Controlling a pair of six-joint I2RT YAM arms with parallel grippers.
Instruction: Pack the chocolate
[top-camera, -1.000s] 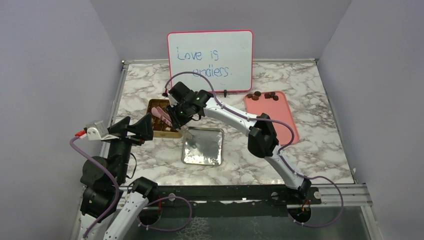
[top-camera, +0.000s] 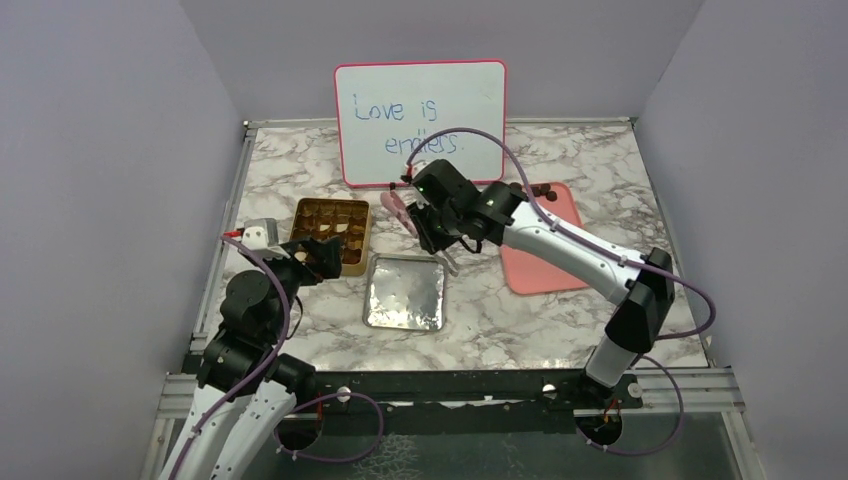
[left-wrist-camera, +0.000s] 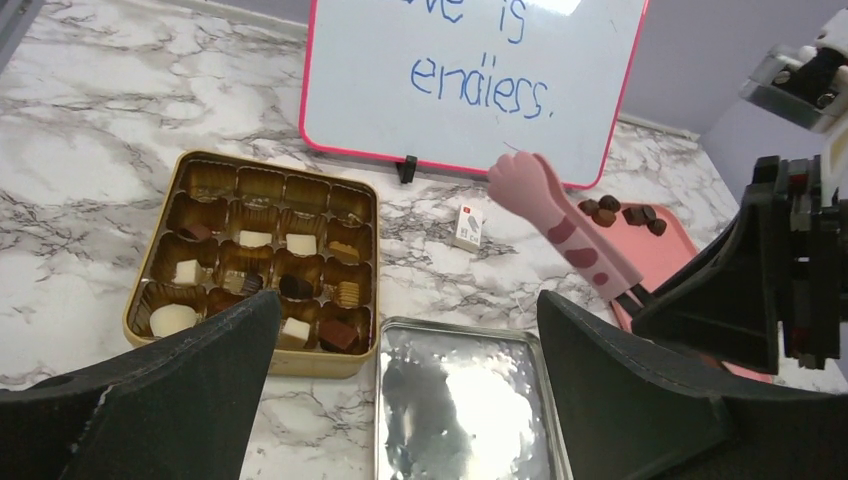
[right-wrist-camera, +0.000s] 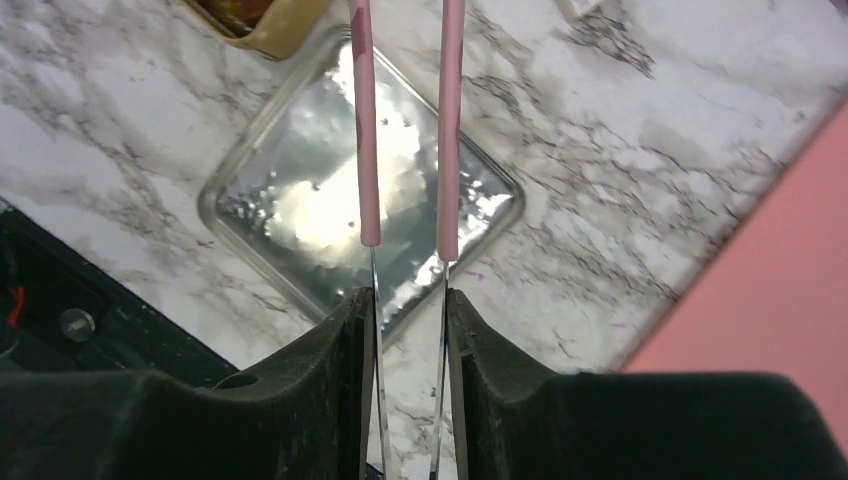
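Note:
A gold chocolate box (left-wrist-camera: 140, 300) with compartments holds assorted white and dark pieces, some cells empty, left of a silver tray (top-camera: 404, 292). On a pink tray (top-camera: 540, 270) at the right, dark chocolates (left-wrist-camera: 606, 210) sit along the back. My right gripper holds pink-tipped tongs (left-wrist-camera: 560, 225) above the table near the silver tray; the tongs' two arms are apart with nothing between their tips. My left gripper is open, low in its wrist view, facing the box and silver tray.
A whiteboard (top-camera: 420, 90) reading "Love is endless." stands at the back. A small white card box (left-wrist-camera: 467, 229) lies in front of it. The marble table's front strip is clear.
My right arm has lifted away from the gold box and moved right with the tongs. My left arm has shifted rightward toward the box.

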